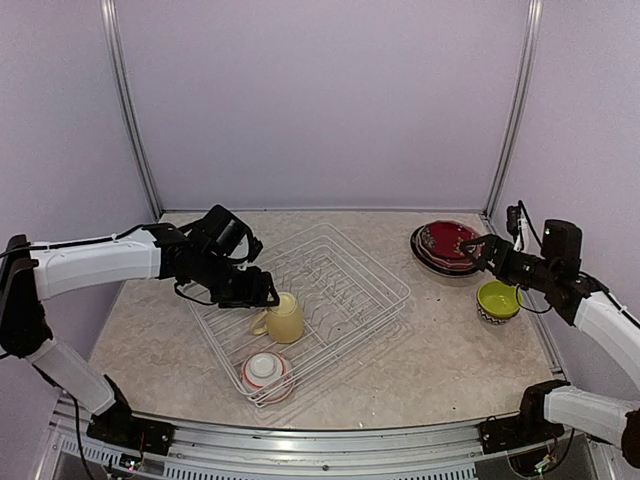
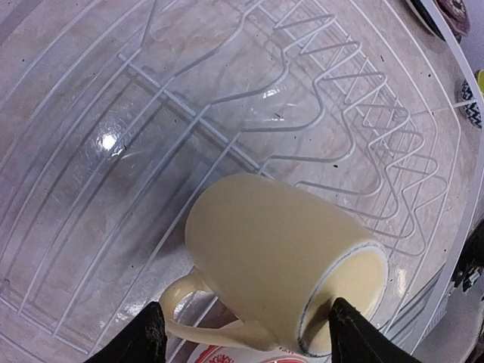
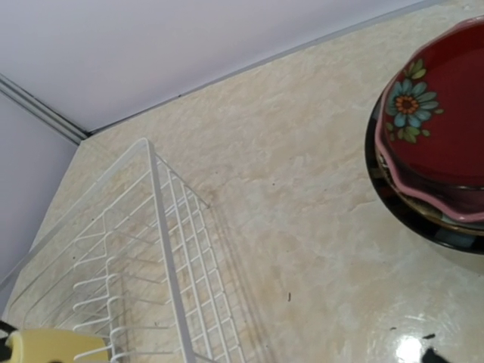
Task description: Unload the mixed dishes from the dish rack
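Note:
A pale yellow mug point(image 1: 286, 320) stands in the white wire dish rack point(image 1: 383, 311), its handle to the left. My left gripper point(image 1: 268, 290) is at the mug's upper left side. In the left wrist view its fingers are apart, one near the handle, the other overlapping the base of the upturned mug point(image 2: 265, 242); contact is unclear. White red-rimmed dishes point(image 1: 264, 370) lie in the rack's front corner. Over on the right, my right gripper point(image 1: 470, 253) hangs open beside stacked red plates point(image 1: 450, 240); its fingers are almost out of the right wrist view.
Green bowl point(image 1: 499, 299) on a patterned one stands at the counter's right side, below the right gripper. Free counter point(image 1: 430, 350) lies between rack and bowls. Thin rack wires and raised rims surround the mug.

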